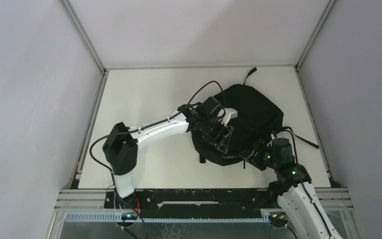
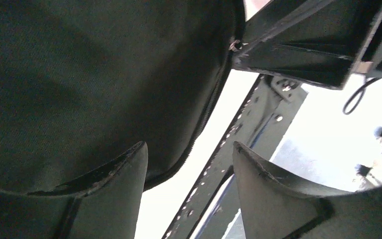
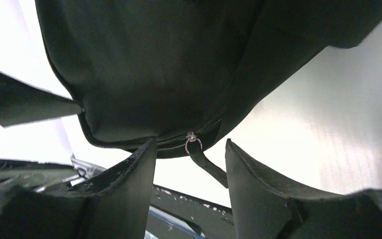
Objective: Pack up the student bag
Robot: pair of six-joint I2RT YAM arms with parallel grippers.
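The black bag [image 1: 248,109] lies on the right half of the white table. My left gripper [image 1: 223,145] hangs over the bag's lower left part; in its wrist view the open fingers [image 2: 109,189] are above the dark fabric beside a zipped edge. My right gripper [image 1: 251,158] is at the bag's front right edge, open. In the right wrist view, a zipper puller [image 3: 206,164] with a metal ring hangs between the open fingers, apparently not held.
The table's left half [image 1: 129,94] is clear. Straps [image 1: 306,139] stick out from the bag's back and right. Frame rails and walls enclose the table.
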